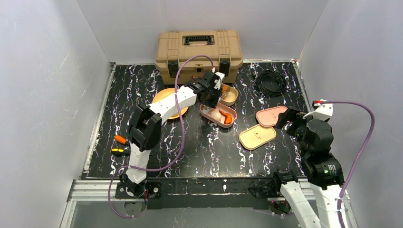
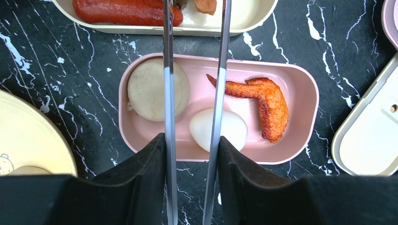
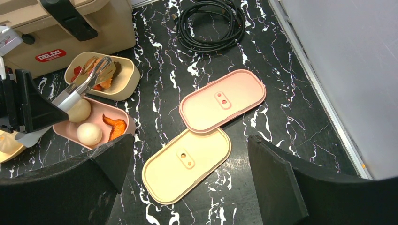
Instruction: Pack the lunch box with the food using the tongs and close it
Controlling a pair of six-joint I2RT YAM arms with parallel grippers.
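Observation:
Metal tongs (image 2: 169,108) stand between the fingers of my left gripper, which press on both arms from outside; the arms are apart. In the right wrist view the tongs' head reaches over the cream box (image 3: 130,84), its far tips out of the left wrist view. The pink box (image 2: 295,117) holds a pale bun (image 2: 145,91), a white egg (image 2: 230,129) and a roasted wing (image 2: 274,108). A sausage (image 2: 124,10) lies in the cream box. At left, the yellow plate (image 2: 35,133) bears a pale item. Empty and open, my right gripper hangs at the right.
The pink lid (image 3: 244,89) overlaps the cream lid (image 3: 162,173) right of the boxes. A tan toolbox (image 1: 199,57) stands behind, with a coiled black cable (image 1: 271,82) to its right. Screwdrivers (image 1: 120,139) lie at the left edge. The front middle is clear.

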